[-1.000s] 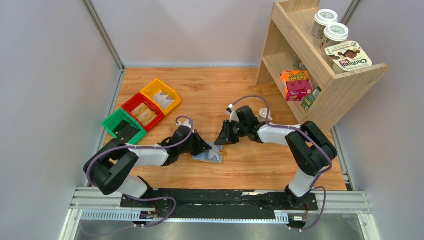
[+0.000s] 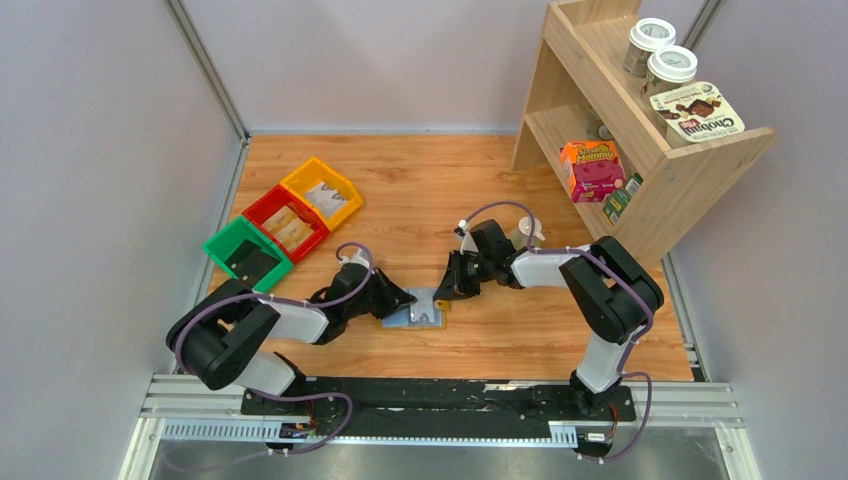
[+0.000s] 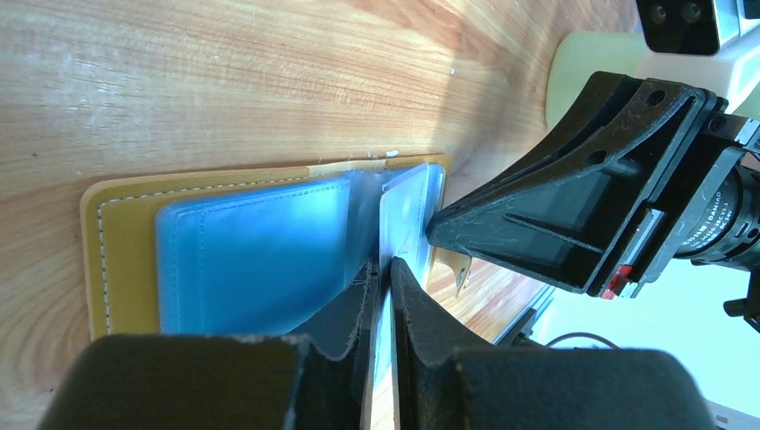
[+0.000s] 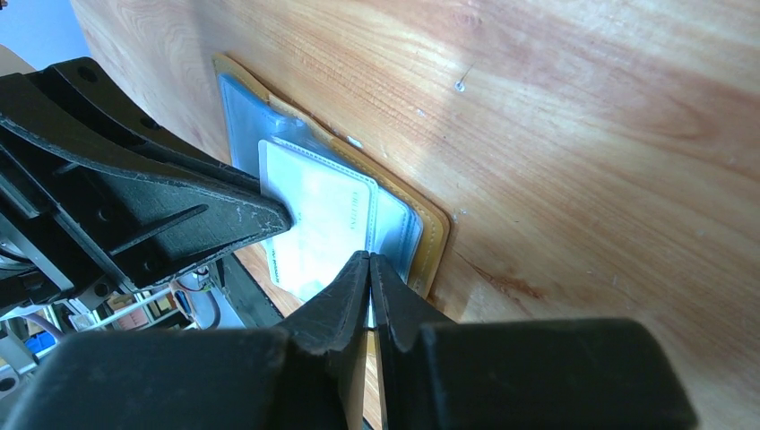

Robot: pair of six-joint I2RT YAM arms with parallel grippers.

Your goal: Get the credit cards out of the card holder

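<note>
The tan card holder (image 3: 134,251) lies spread open on the table, with a blue plastic pocket page (image 3: 260,255) on one side. A pale pocket leaf (image 4: 314,206) with a card-like face stands partly lifted off it. My left gripper is shut on one edge of this leaf, which shows as a thin line between its fingertips. At the leaf's opposite edge, my right gripper is shut with a pale strip of it between the fingers. Whether a card itself or only the plastic is pinched cannot be told. From above, both grippers meet over the holder.
Three joined bins, green (image 2: 232,242), red (image 2: 262,210) and yellow (image 2: 345,203), stand back left. A white-lidded cup (image 2: 527,232) is behind my right gripper. A wooden shelf (image 2: 655,190) occupies the back right. Table space behind and in front of the holder is clear.
My right gripper has come down to the holder's right side and stayed there. My left gripper has shifted slightly left. The holder has turned straighter on the table.
</note>
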